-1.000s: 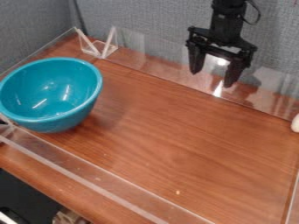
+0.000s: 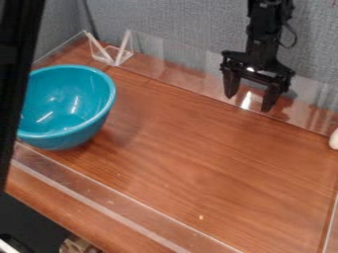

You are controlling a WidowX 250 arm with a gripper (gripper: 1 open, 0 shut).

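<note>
My black gripper (image 2: 248, 91) hangs at the back of the wooden table, in front of the grey wall, with its two fingers apart and nothing visible between them. A teal plastic bowl (image 2: 73, 99) sits at the left side of the table, well away from the gripper.
A clear plastic stand (image 2: 109, 51) is at the back left corner. A clear strip runs along the back and front-left edges. A white object (image 2: 333, 138) is cut off at the right edge. The middle and right of the table (image 2: 199, 178) are bare.
My gripper has shifted slightly to the right and down compared with one second ago. The bowl has not moved.
</note>
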